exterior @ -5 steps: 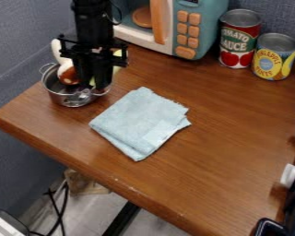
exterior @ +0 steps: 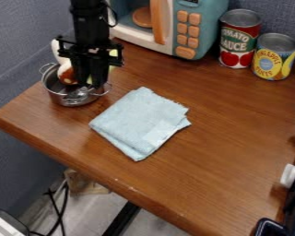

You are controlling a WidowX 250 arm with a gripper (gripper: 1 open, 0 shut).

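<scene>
My black gripper (exterior: pixel 88 57) hangs at the upper left, low over a steel pot (exterior: pixel 74 96) near the table's left edge. An orange-brown round item and something yellow show at or in the pot, partly hidden by the gripper. Whether the fingers are open or shut on something I cannot tell.
A folded pale blue cloth (exterior: pixel 140 123) lies mid-table. A toy microwave (exterior: pixel 190 26) stands at the back, with a tomato sauce can (exterior: pixel 238 41) and a yellow can (exterior: pixel 273 58) to its right. Dark appliances line the front right edge. The table (exterior: pixel 224 138) is clear right of the cloth.
My gripper has shifted very slightly over the pot; otherwise little differs.
</scene>
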